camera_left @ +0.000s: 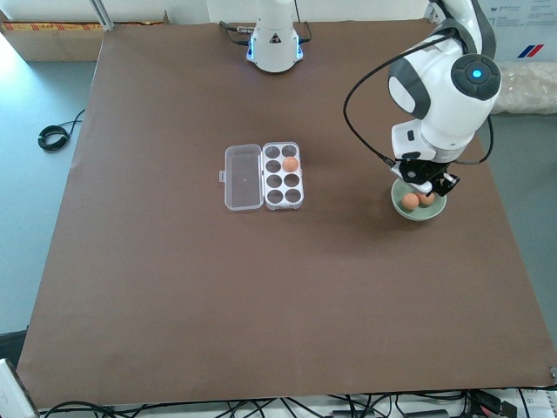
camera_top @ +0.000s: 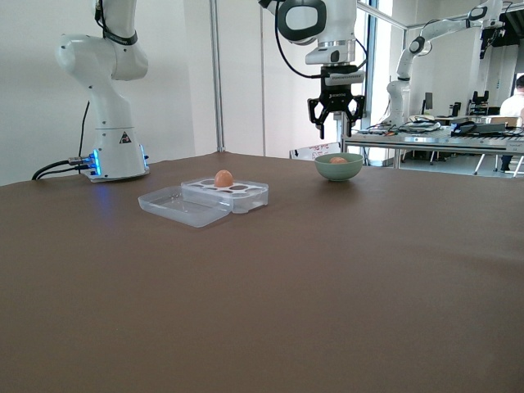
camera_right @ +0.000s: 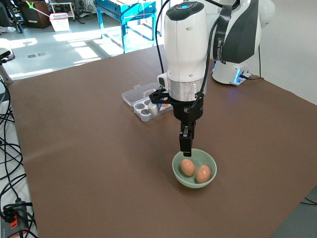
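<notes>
A pale green bowl (camera_right: 179,176) holds two brown eggs, a left one (camera_right: 187,167) and a right one (camera_right: 203,174). My black gripper (camera_top: 336,115) hangs over the bowl; in the top view it appears open, its fingers apart and empty. In the left view it partly covers the bowl (camera_left: 418,212). A clear egg box (camera_left: 284,187) with several round slots lies open toward the table's middle, one egg (camera_left: 291,165) in it and its lid (camera_left: 243,178) laid out to the side.
The white base of my own arm (camera_left: 274,48) stands at the table's far edge beyond the egg box. The brown table (camera_left: 261,305) is otherwise clear. Cables run along one table edge.
</notes>
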